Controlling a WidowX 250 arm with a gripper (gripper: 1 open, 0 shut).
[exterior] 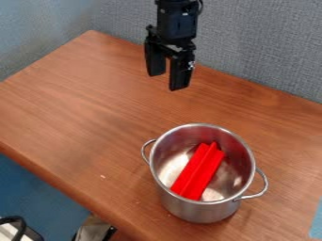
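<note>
My black gripper [169, 69] hangs over the back part of the wooden table, its two fingers spread wide with nothing between them. Toward the front right stands a steel pot [176, 200] with two side handles. Inside it lie red bar-shaped pieces [197, 171], side by side along the pot's floor, well apart from the gripper.
The table [75, 94] is bare across its left and middle. A grey padded wall [265, 47] runs behind it. At the lower left, off the table edge, are a blue floor and some partly seen equipment [19, 229].
</note>
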